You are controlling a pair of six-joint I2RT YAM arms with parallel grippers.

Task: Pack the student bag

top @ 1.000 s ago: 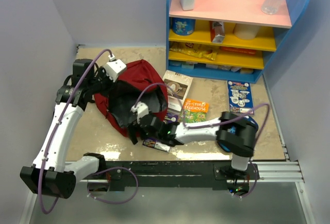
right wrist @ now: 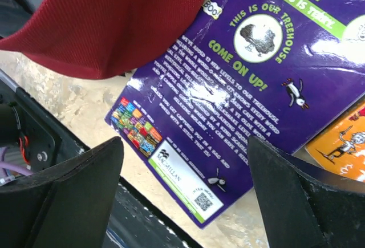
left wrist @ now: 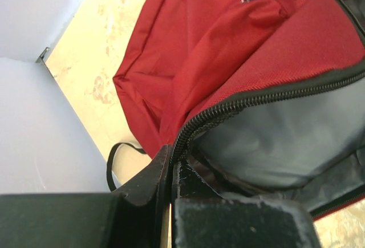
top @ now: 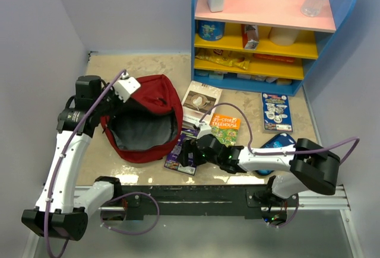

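Observation:
The red bag (top: 151, 154) lies with its mouth gaping toward the front, its grey lining (top: 142, 132) showing. In the left wrist view, my left gripper is shut on the bag's black zipper edge (left wrist: 262, 95). A purple book (right wrist: 211, 94) lies flat, back cover up, with its left side under the bag's rim. Over its lower end hangs my right gripper, open, with nothing between its fingers. An orange-and-green treehouse book (top: 225, 129) lies just to the right, and a book with a cup on its cover (top: 200, 99) lies behind.
A blue shelf unit (top: 300, 89) with yellow and pink boards stands at the back. On the table's right are a blue-and-white book (top: 276, 112) and a blue case (top: 279, 142), partly hidden by the right arm. The table's front left is bare.
The bag has shifted left and its mouth has widened, the left gripper moving left and slightly toward the front with it. My right arm has moved right, from the bag's mouth to the purple book.

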